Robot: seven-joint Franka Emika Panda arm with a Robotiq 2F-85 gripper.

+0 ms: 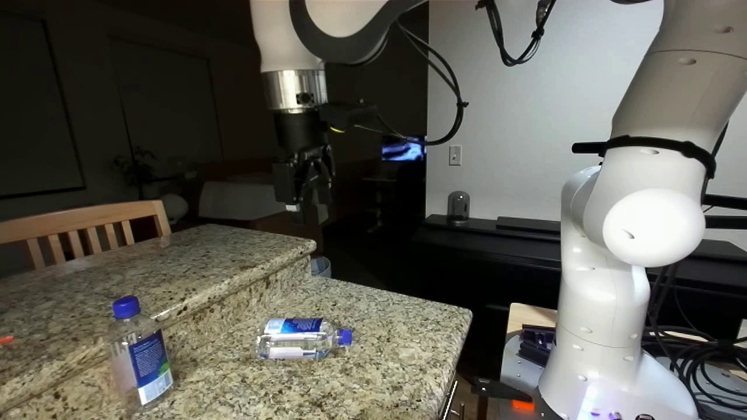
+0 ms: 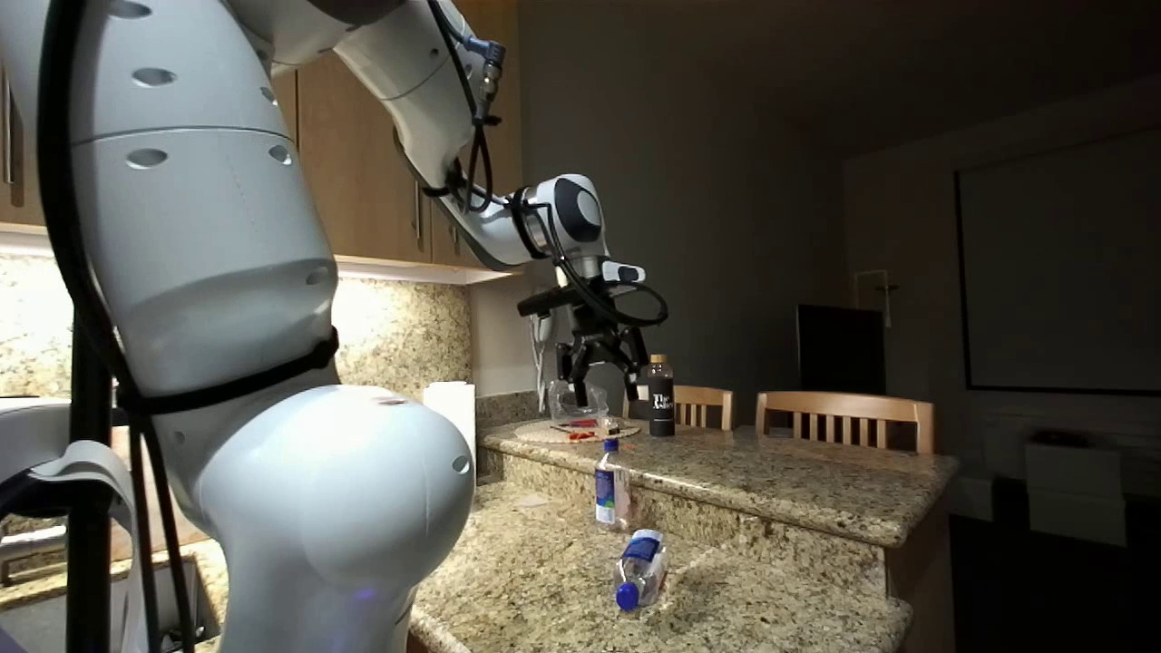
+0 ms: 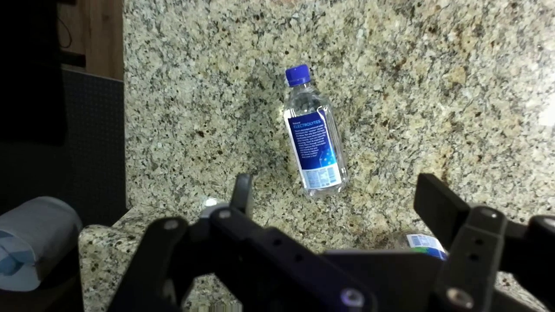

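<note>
One clear bottle with a blue cap and blue label, the lying bottle, rests on its side on the lower granite counter. A similar bottle stands upright by the step to the raised counter. High above the counter hangs my gripper, apart from both bottles. In the wrist view its fingers are spread wide with counter, the lying bottle's base and part of the upright bottle showing between them. There, the lying bottle is ahead of the fingers, and the upright bottle is partly hidden behind the gripper.
The raised counter forms a step along the lower one. On it stand a black bottle and a round mat with small red items. Wooden chairs are behind. The lower counter around the lying bottle is clear.
</note>
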